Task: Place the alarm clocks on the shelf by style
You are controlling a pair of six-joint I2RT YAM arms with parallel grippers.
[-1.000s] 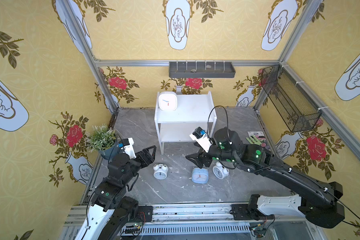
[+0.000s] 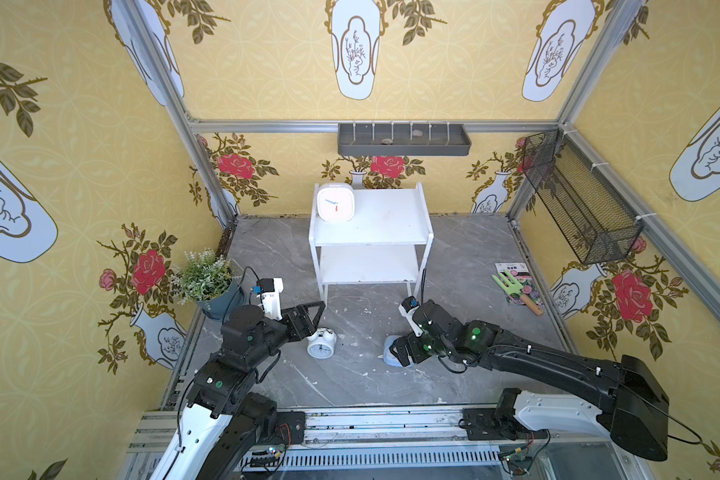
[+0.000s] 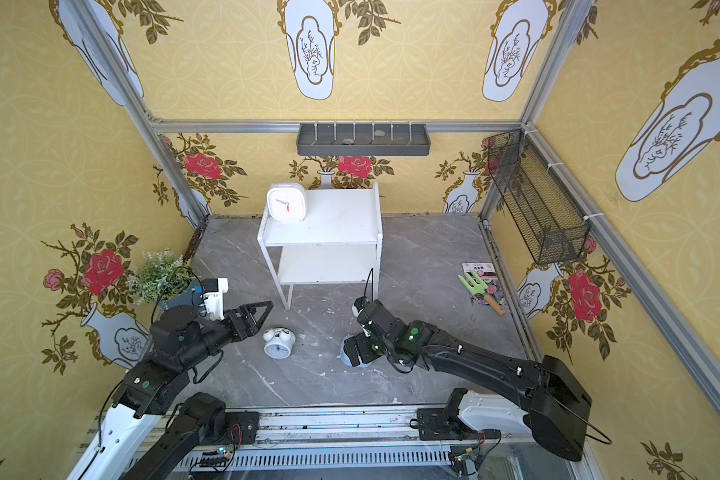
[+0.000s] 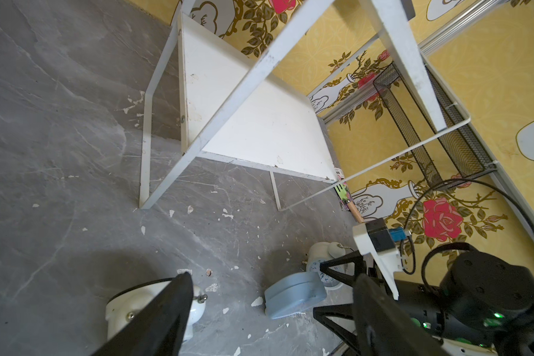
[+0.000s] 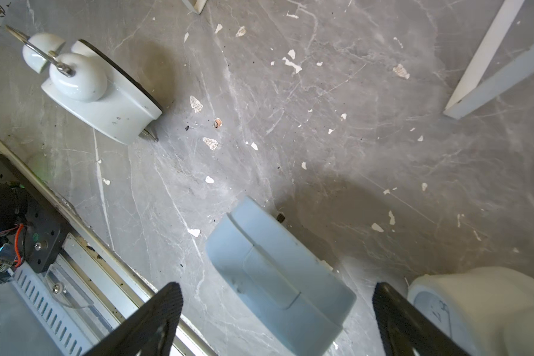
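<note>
A white square clock (image 2: pixel 336 201) stands on the left of the top board of the white shelf (image 2: pixel 384 228). On the table, a white twin-bell clock (image 2: pixel 321 343) stands beside my left gripper (image 2: pixel 315 317), whose fingers are part open and empty. The light blue clock (image 5: pixel 279 279) lies between the spread fingers of my open right gripper, apart from both fingers in the right wrist view. A second white twin-bell clock (image 4: pixel 327 261) is beside the blue one, mostly hidden by the right arm in the top views.
A potted plant (image 2: pixel 206 280) stands at the left edge. A green garden fork (image 2: pixel 513 286) lies at the right. A wire basket (image 2: pixel 588 200) and a grey rack (image 2: pixel 404 140) hang on the walls. The lower shelf board (image 2: pixel 368 264) is bare.
My right gripper has come down and forward from above onto the blue clock, now covering the right twin-bell clock. The left gripper has shifted slightly right and its fingers look wider.
</note>
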